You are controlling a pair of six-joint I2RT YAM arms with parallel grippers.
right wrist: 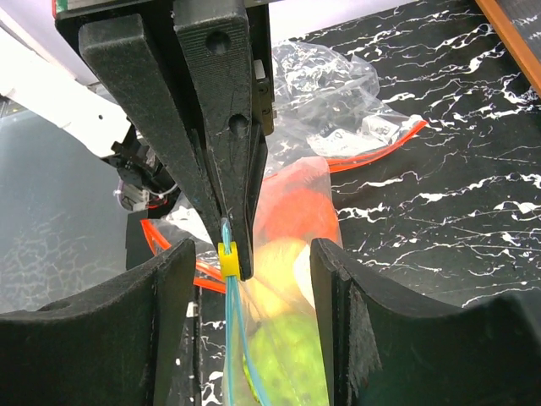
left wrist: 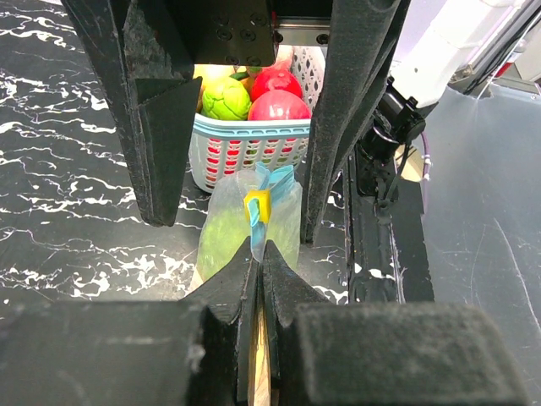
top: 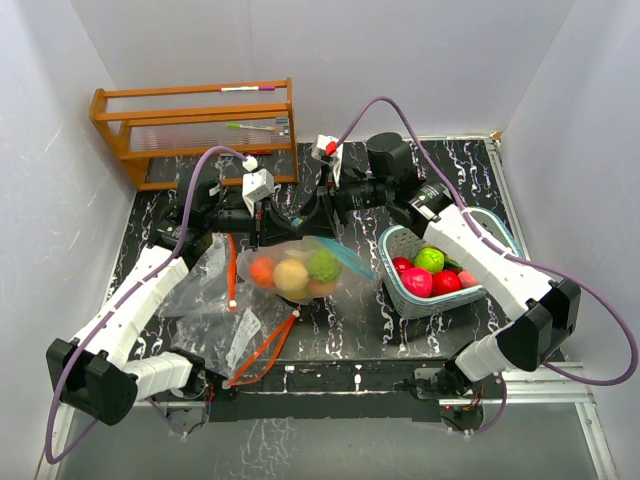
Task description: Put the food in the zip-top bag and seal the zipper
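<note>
A zip bag (top: 285, 270) holding orange, yellow and green food hangs in the middle below both grippers. My left gripper is shut at the bag's top edge, where the blue zipper with its yellow slider (left wrist: 258, 205) sticks out from the fingertips. My right gripper is part open over that slider, its fingers (left wrist: 152, 169) on either side of it in the left wrist view. The slider (right wrist: 228, 259) sits between the right fingertips in the right wrist view.
A basket of toy food (top: 430, 300) stands at the right. Empty bags with orange zippers (top: 215, 320) lie at the lower left. A wooden rack (top: 200, 110) is at the back left. Bare dark counter shows below the middle.
</note>
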